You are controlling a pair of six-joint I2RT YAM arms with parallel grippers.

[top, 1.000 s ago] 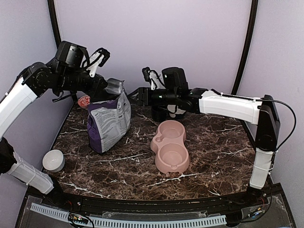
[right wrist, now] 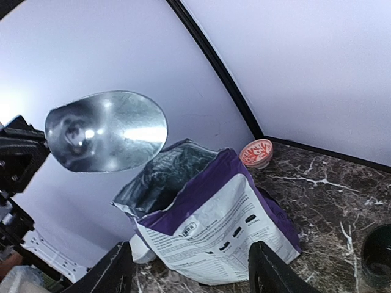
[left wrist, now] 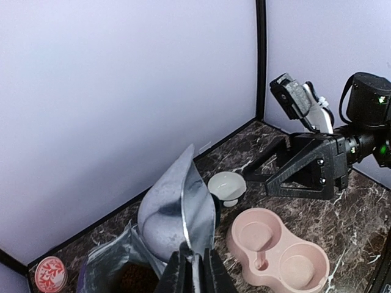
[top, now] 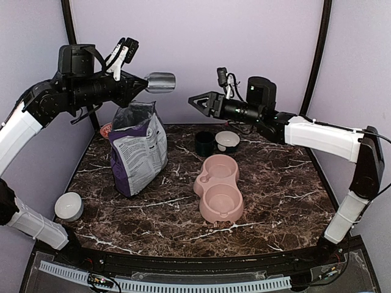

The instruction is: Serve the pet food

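Note:
My left gripper [top: 142, 85] is shut on a metal scoop [top: 162, 82], raised above the open purple-and-white food bag [top: 138, 155]; its fingers grip the handle at the bottom of the left wrist view, and the scoop [right wrist: 107, 131] fills the right wrist view's upper left. Dark contents [left wrist: 133, 278] show inside the bag in the left wrist view. The pink double bowl [top: 221, 207] stands at centre; I cannot tell that it holds any food. My right gripper [top: 200, 104] stands open above and behind it, right of the scoop, nothing between its fingers.
A dark cup [top: 204, 143] and a white bowl [top: 228, 139] stand at the back. Another white bowl [top: 69, 206] is at the front left, and a round red-lidded tub [left wrist: 51, 273] is behind the bag. The table's right and front parts are otherwise clear.
My left gripper has lifted the scoop up out of the bag and slightly right. My right gripper has moved up and to the right, away from the bag.

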